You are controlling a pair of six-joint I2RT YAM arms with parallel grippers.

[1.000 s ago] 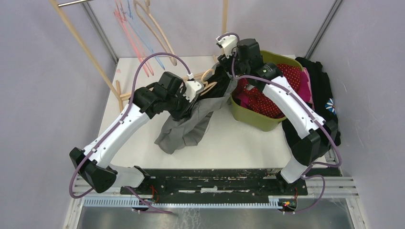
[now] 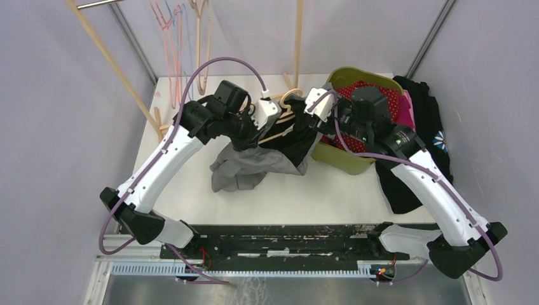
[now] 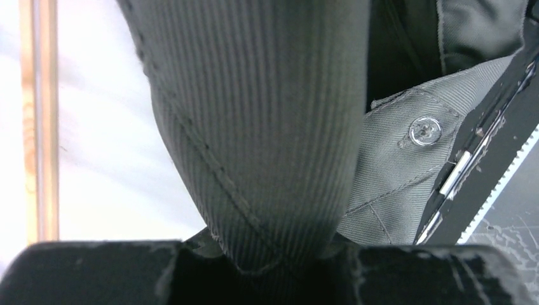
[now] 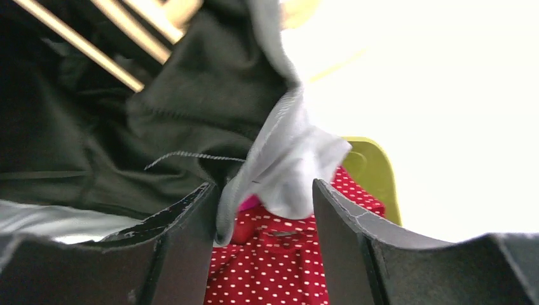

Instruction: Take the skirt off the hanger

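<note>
The grey skirt [image 2: 245, 168], dark inside, is spread between my arms above the table. My left gripper [image 2: 246, 143] is shut on its ribbed edge; in the left wrist view the skirt [image 3: 260, 127] rises from between the fingers, with a clear button on the grey part. A wooden hanger [image 2: 278, 136] lies within the skirt's opening, its bars [image 4: 89, 54] against the dark lining in the right wrist view. My right gripper is open at the skirt's other side. One grey edge of the skirt [image 4: 254, 159] hangs by its left finger, not clamped.
Behind the right gripper stands a green basket [image 2: 353, 164] with red dotted cloth [image 2: 367, 95]. Dark clothing [image 2: 399, 190] lies to its right. Several hangers [image 2: 175, 57] hang at the back left. The table's front [image 2: 286, 203] is bare.
My right gripper has come down from the back toward the front, and the skirt's opening has spread wider. The left gripper shifted slightly right and back. The hanging hangers swung.
</note>
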